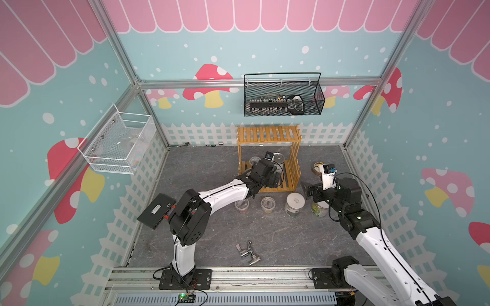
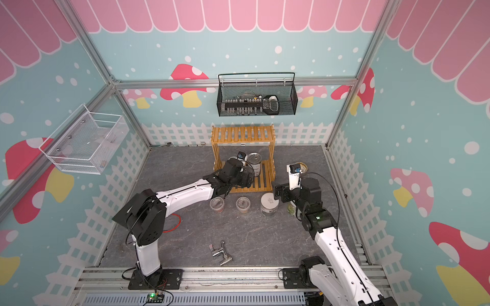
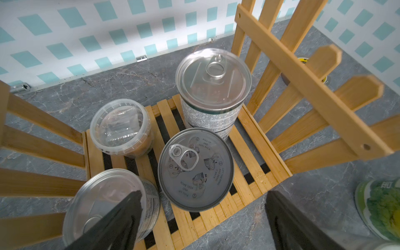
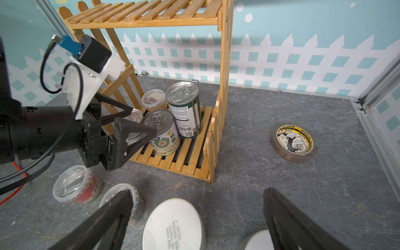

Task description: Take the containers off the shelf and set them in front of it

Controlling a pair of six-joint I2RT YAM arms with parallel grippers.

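On the lower deck of the wooden shelf (image 4: 220,125) stand a clear-lidded plastic tub (image 3: 120,127), a pull-tab can with a grey lid (image 3: 195,166), a taller dark-green can (image 3: 214,79) and a clear-lidded container (image 3: 108,204). Which of them is the seed jar I cannot tell. My left gripper is open above the deck's front, the grey-lidded can between its blurred fingers in that view; contact does not show. In the right wrist view the left gripper is beside that can. My right gripper stands open right of the shelf, holding nothing.
In front of the shelf stand two small tubs (image 4: 77,183), a white-lidded jar (image 4: 173,227) and a green-labelled jar (image 3: 381,206). A tape roll (image 4: 293,141) lies to the right. The shelf's slatted side (image 3: 316,100) rises close to the left gripper.
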